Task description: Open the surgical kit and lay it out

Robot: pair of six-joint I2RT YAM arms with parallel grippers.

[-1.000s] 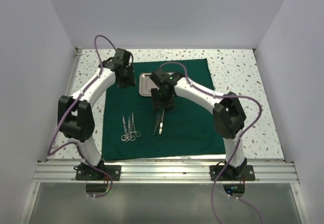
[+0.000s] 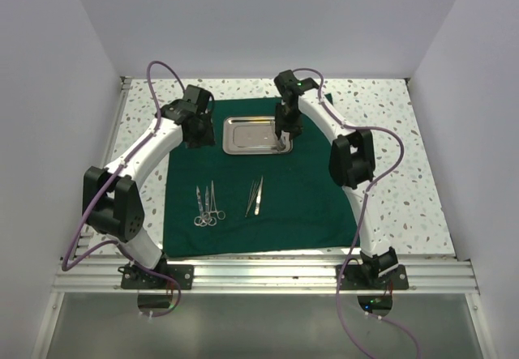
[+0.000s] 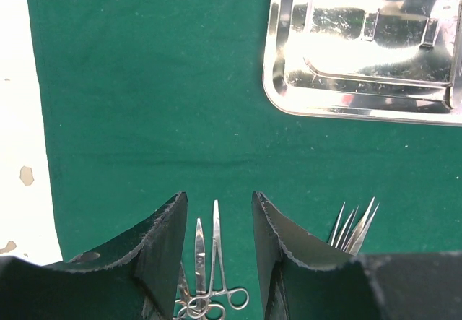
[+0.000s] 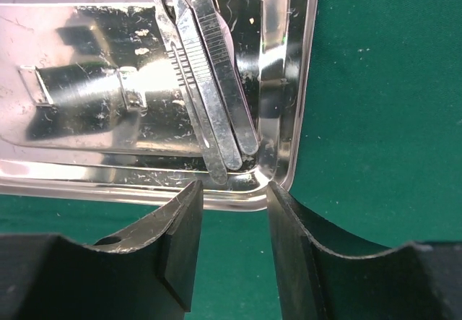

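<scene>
The steel tray [image 2: 243, 150] sits on the green cloth [image 2: 308, 205]. Flat-handled instruments [image 4: 206, 81] lie along its right side. My right gripper hangs over the tray's lower right corner, part open, nothing seen between its fingertips, close by the handle ends. My left gripper is open and empty over the cloth left of the tray [image 3: 361, 110]. Scissor-like instruments [image 2: 208, 217] lie at the lower left of the cloth, and slim forceps and a pale-handled instrument [image 2: 258, 201] lie in a group right of them.
Speckled white table [image 2: 397, 197] surrounds the cloth, with walls beyond at both sides and the back. The cloth's lower right part and the area left of the tray are clear.
My right gripper moved from over the forceps group up and right to the tray's right end. My left gripper shifted slightly down and left.
</scene>
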